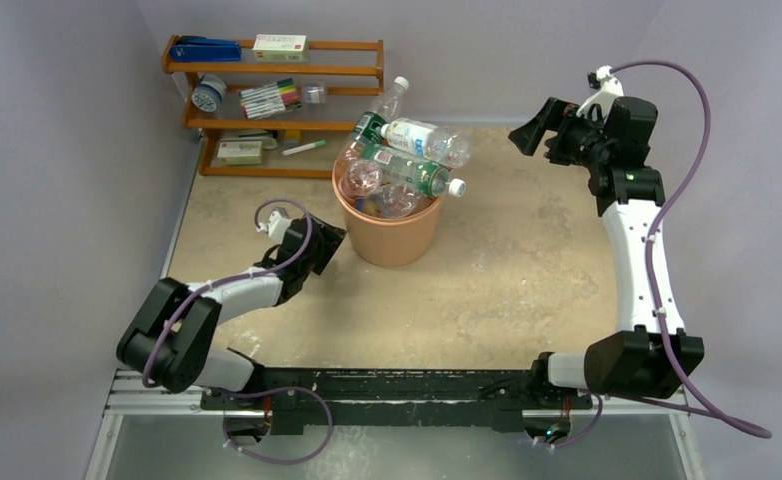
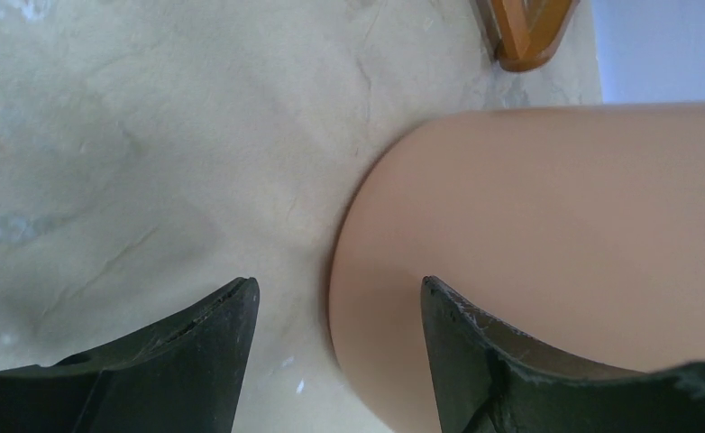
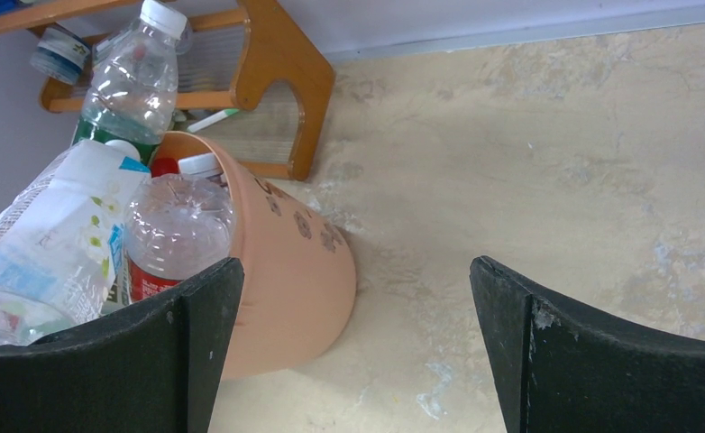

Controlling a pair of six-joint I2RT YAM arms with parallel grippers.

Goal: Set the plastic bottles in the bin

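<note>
A salmon bin [image 1: 387, 240] stands at the centre back, heaped with plastic bottles; a green-label bottle [image 1: 407, 172], a white-label bottle [image 1: 427, 142] and an upper bottle [image 1: 367, 125] rest above its rim. My left gripper [image 1: 329, 245] is low, just left of the bin; in the left wrist view its fingers are apart with nothing between, the bin wall [image 2: 529, 207] close ahead. My right gripper [image 1: 532, 130] hangs to the right of the bin, open and empty; the right wrist view shows the bottles at left.
A wooden shelf [image 1: 267, 123] with boxes, markers and jars stands behind, left of the bin. The bare tabletop [image 1: 497, 280] is clear in front and to the right. Walls border both sides.
</note>
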